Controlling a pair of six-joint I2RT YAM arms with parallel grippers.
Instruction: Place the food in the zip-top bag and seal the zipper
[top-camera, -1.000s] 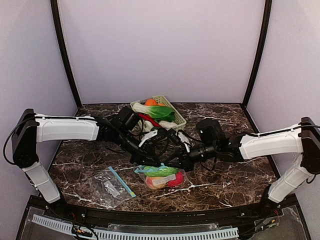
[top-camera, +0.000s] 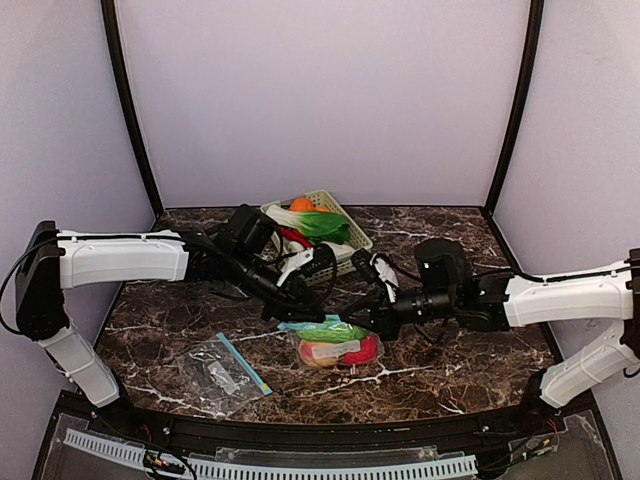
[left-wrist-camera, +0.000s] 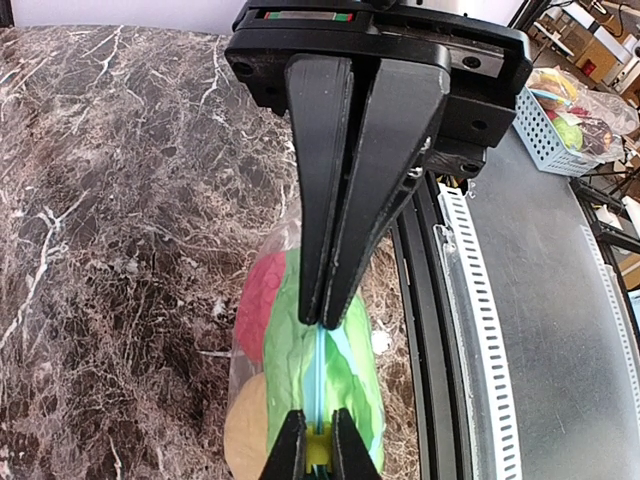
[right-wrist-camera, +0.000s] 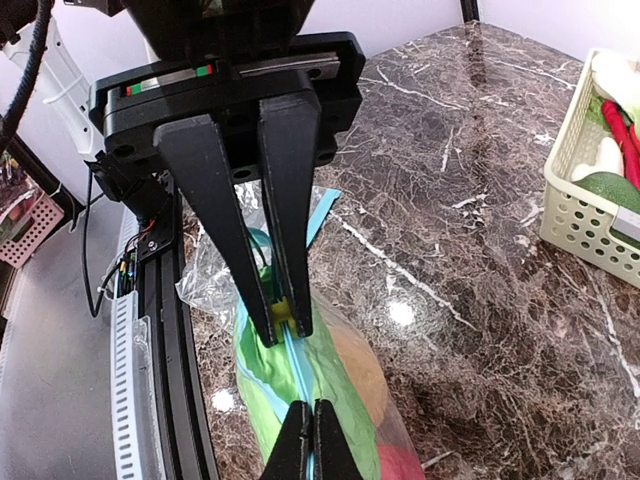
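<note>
A clear bag with a blue zip strip (top-camera: 296, 325) lies near the middle of the table, holding a green vegetable (left-wrist-camera: 285, 385), a red item (left-wrist-camera: 258, 300) and a tan round item (right-wrist-camera: 360, 370). My left gripper is shut on the yellow zipper slider (right-wrist-camera: 284, 309), partway along the strip. Farther right, my right gripper is shut with the thin blue strip running between its fingertips. In the left wrist view its long dark fingers (left-wrist-camera: 322, 190) come down onto the strip from above. Whether the strip behind the slider is pressed closed cannot be told.
A second, flat clear bag with a blue strip (top-camera: 244, 364) lies empty to the left. Behind the arms stands a cream basket (top-camera: 358, 232) of vegetables and fruit. Bare marble table (top-camera: 455, 375) shows at the right front.
My right gripper has shifted slightly to the right. The filled bag has moved a little right with it, while my left gripper stays near the same place.
</note>
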